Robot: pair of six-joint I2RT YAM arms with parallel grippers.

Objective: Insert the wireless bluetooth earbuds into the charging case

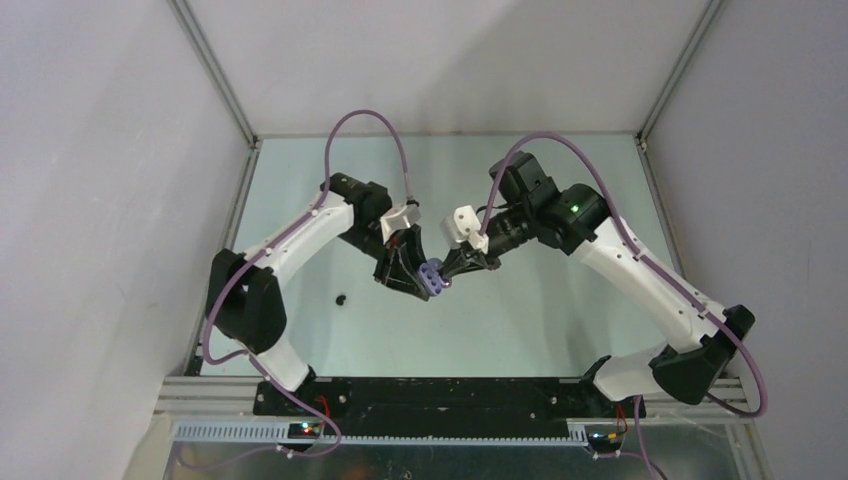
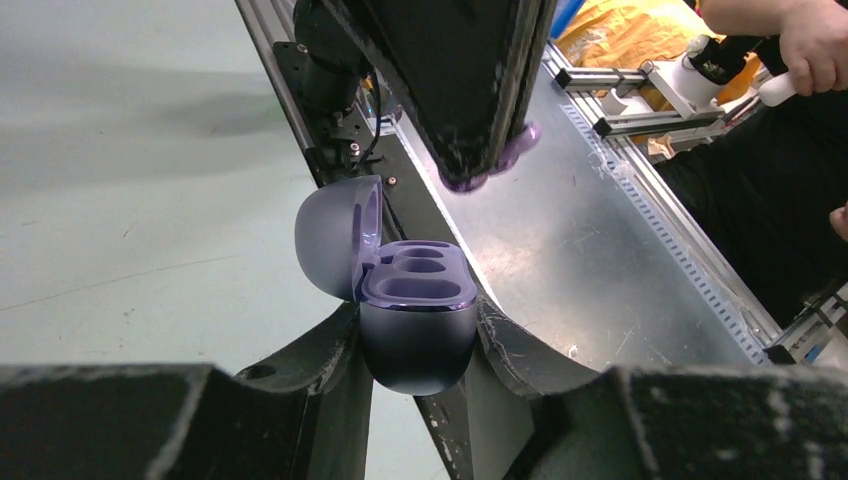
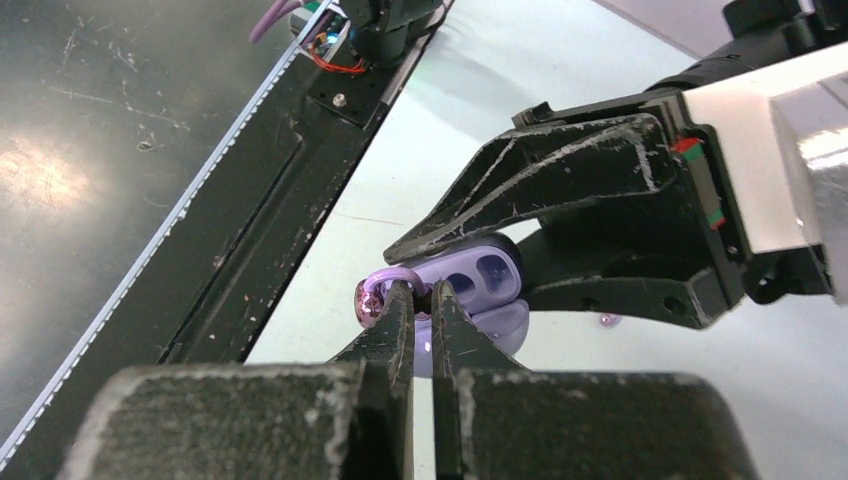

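My left gripper is shut on the purple charging case [image 2: 420, 330], held in mid-air with its lid [image 2: 325, 235] hinged open and empty-looking slots showing. In the right wrist view my right gripper is shut on a shiny purple earbud [image 3: 368, 300] just in front of the case, whose slots face it. In the left wrist view the earbud hangs above and to the right of the case, below the dark right fingers. In the top view the two grippers meet near the middle of the mat.
The pale mat [image 1: 430, 340] is mostly clear. A small dark object [image 1: 341, 299] lies on its left part. A small pink item [image 3: 609, 319] shows beyond the left gripper. Walls border the sides and back; a person's hand [image 2: 810, 50] is in the left wrist view.
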